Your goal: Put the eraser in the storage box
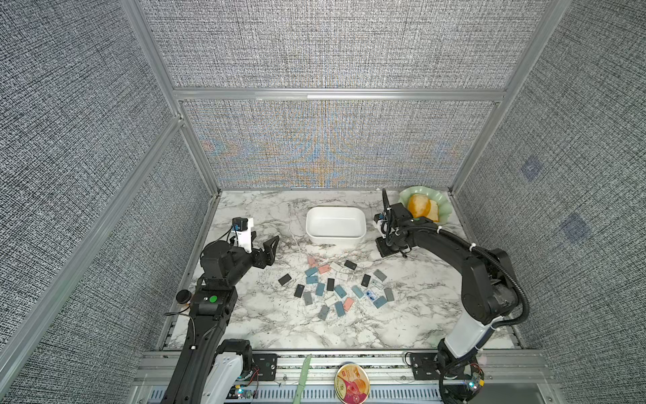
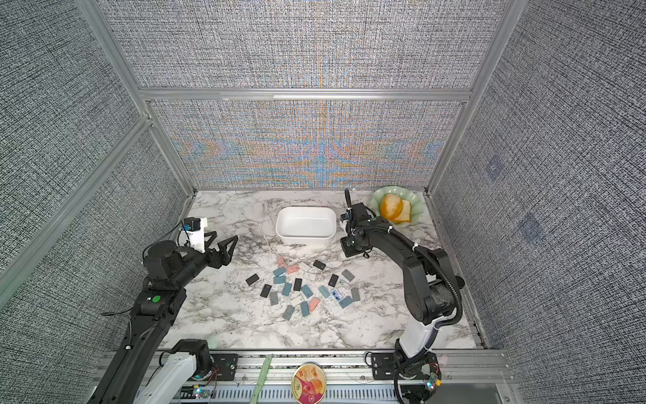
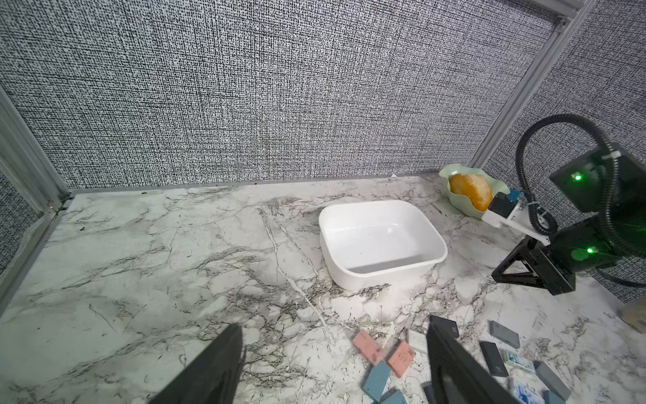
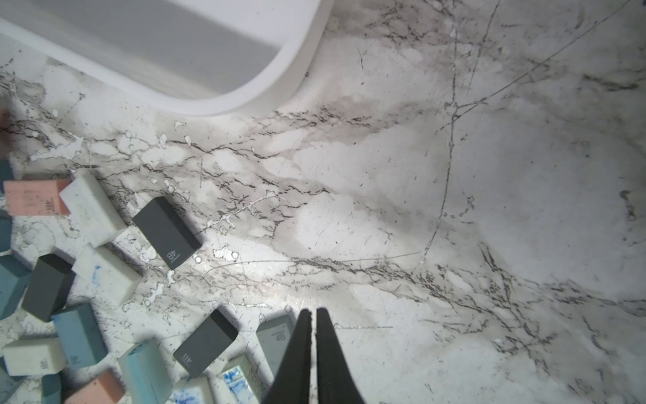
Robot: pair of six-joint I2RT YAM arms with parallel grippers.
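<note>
Many small erasers in pink, white, grey, black and teal lie scattered on the marble table, such as a black one (image 4: 166, 232) and a pink one (image 3: 368, 346). Behind them sits the white storage box (image 1: 335, 239), with no eraser visible inside. My left gripper (image 1: 271, 247) is raised left of the box and erasers, open, nothing between its fingers. My right gripper hangs to the right of the box, over the table at the edge of the eraser group, shut, with nothing visible between its fingers.
A green scalloped bowl (image 1: 440, 198) with bread stands at the back right, behind the right arm. A round tin (image 1: 352, 382) and a long green object (image 1: 302, 377) lie on the front rail. The table's back left is clear.
</note>
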